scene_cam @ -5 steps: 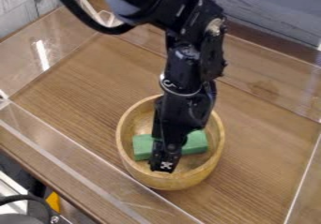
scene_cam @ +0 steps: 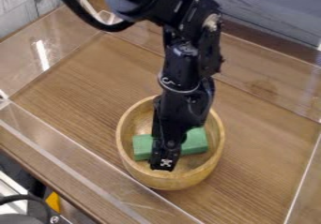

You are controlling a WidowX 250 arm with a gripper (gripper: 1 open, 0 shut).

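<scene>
A round wooden bowl point(scene_cam: 189, 176) sits on the tabletop, holding a green block point(scene_cam: 193, 143) that lies across its inside. The black arm comes down from the top, and its gripper point(scene_cam: 168, 149) reaches into the bowl over the block, hiding part of it. The fingers are seen mostly from the side, one in front of the other; the gap between them is hard to see.
Bare wooden table point(scene_cam: 88, 87) lies left and right of the bowl. Clear panels line the table's left and right sides, and a pale wall stands at the back. A cable and a yellow item are at the lower left.
</scene>
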